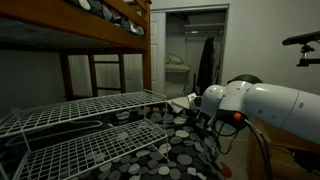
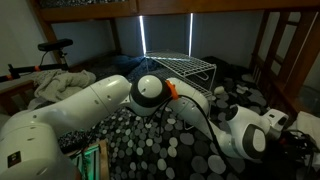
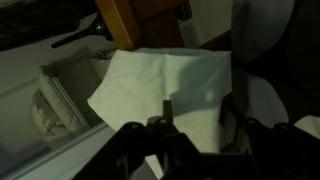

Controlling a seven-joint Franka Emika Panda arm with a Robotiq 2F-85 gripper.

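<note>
A white cloth or sheet-like piece fills the middle of the wrist view, its upper edge against an orange-brown wooden post. My gripper is at its lower part, with dark fingers standing apart in front of the white surface. Whether the cloth lies between the fingers or only behind them is unclear. In exterior view 1 my gripper is beside a small white patch above the bed. Exterior view 2 has a white piece near the wrist, with the dark gripper partly lost in shadow.
A white wire rack stands on the dark, circle-patterned bedding. Wooden bunk-bed posts and an upper bunk border the space. An open closet lies behind.
</note>
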